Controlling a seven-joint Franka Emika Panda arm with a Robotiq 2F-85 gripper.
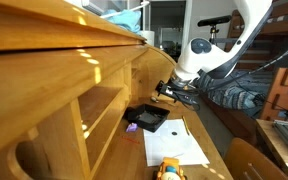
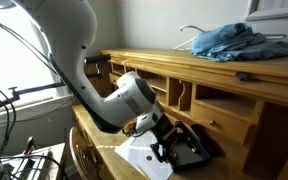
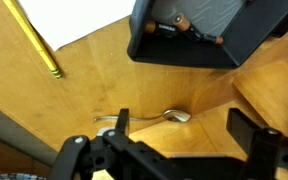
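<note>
In the wrist view my gripper is open, its two dark fingers wide apart. Between and below them a thin metal utensil, which looks like a spoon [image 3: 176, 116], lies on the wooden desktop. No contact between it and the fingers shows. A black tray [image 3: 174, 52] sits just beyond, holding batteries [image 3: 189, 26] and other small items. From exterior view 1 the gripper [image 1: 177, 95] hangs over the far end of the desk, behind the tray [image 1: 146, 118].
White paper [image 1: 176, 147] lies in front of the tray, with a yellow pencil [image 3: 42, 48] along it. An orange toy [image 1: 169, 167] stands at the near end. The desk's wooden shelf [image 2: 209, 70] rises along the tray's side, blue cloth [image 2: 239, 40] on top.
</note>
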